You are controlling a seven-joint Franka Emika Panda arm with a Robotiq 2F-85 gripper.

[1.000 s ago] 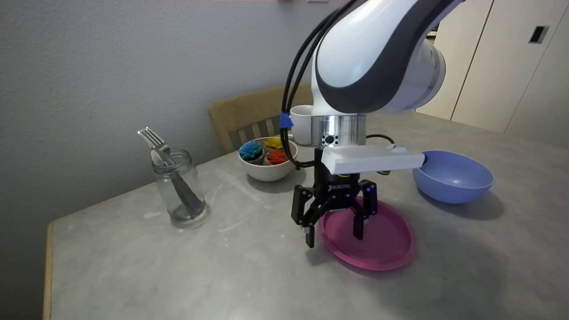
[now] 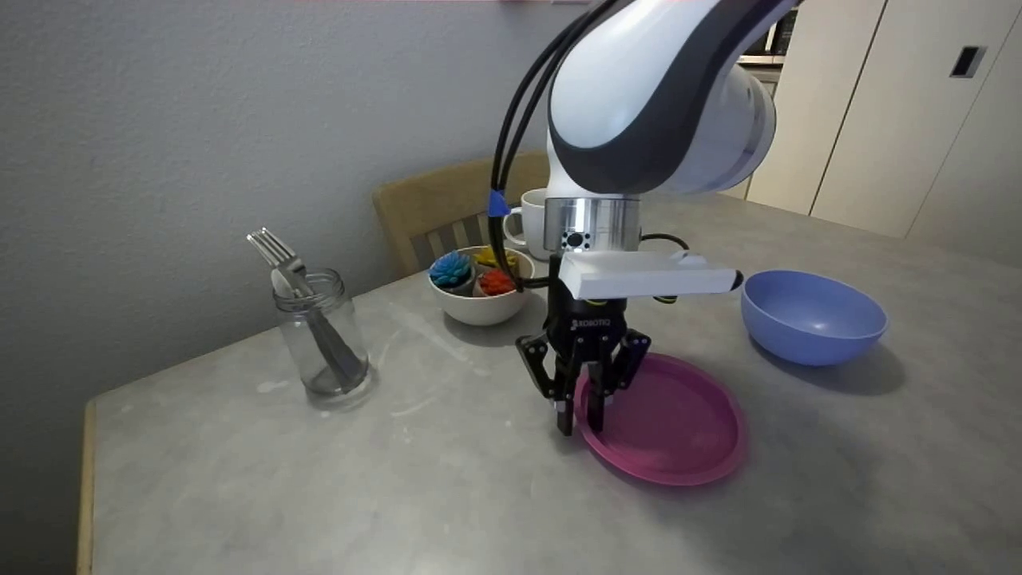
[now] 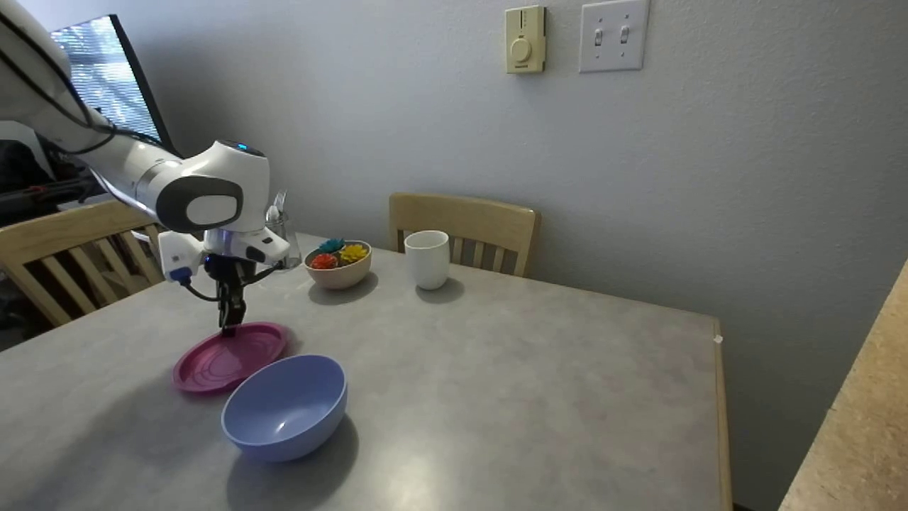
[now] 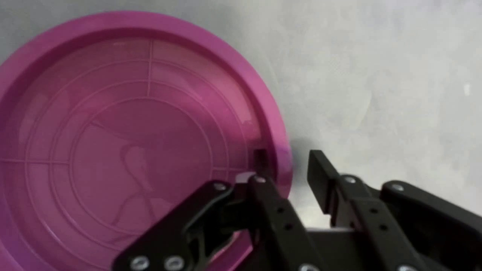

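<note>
The pink plate [image 2: 675, 422] lies flat on the table, with its left rim between the fingers of my gripper [image 2: 580, 430]. In the wrist view one fingertip [image 4: 262, 160] is inside the plate [image 4: 149, 131], close against the inner wall. Its partner fingertip [image 4: 318, 169] stands outside the rim, with a gap of bare table between. My gripper is part open, straddling the rim without being closed on it. Exterior view 2 shows the gripper [image 3: 228, 328] pointing down at the far edge of the plate [image 3: 204, 370].
A blue bowl [image 2: 814, 316] stands right of the plate. Behind are a white bowl [image 2: 484, 308] of colourful succulents and a white mug [image 3: 427, 260]. A glass jar [image 2: 323, 335] with cutlery stands at left. The table's front left is clear.
The fingers were wide apart around the plate's left rim; now they stand much closer together. My arm has shifted slightly left and up in the view. The plate appears unmoved.
</note>
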